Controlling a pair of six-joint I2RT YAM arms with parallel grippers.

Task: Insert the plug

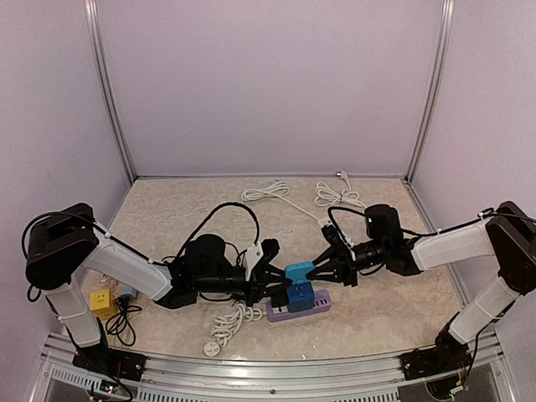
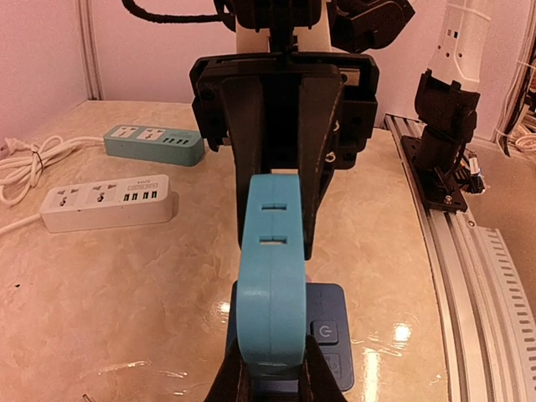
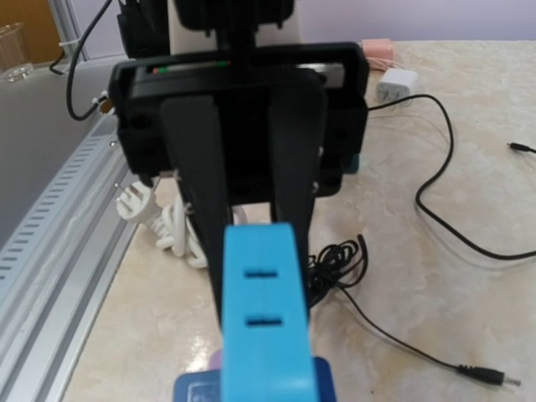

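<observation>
A light blue adapter (image 1: 298,271) with slots in its top sits at a dark blue cube (image 1: 300,300), which stands on a lilac power strip (image 1: 283,316). From the left, my left gripper is shut on the light blue adapter (image 2: 272,314). My right gripper (image 1: 313,274) is shut on the same adapter from the opposite side. In the right wrist view the adapter (image 3: 266,360) fills the bottom centre, with part of the dark blue cube (image 3: 198,388) below it. Its underside is hidden, so I cannot tell how deep it sits.
Behind the arms lie a white power strip (image 2: 109,203) and a teal one (image 2: 155,144). A coiled white cord (image 1: 230,324) lies left of the lilac strip, and a yellow block (image 1: 102,303) at far left. The table's back left and right front are clear.
</observation>
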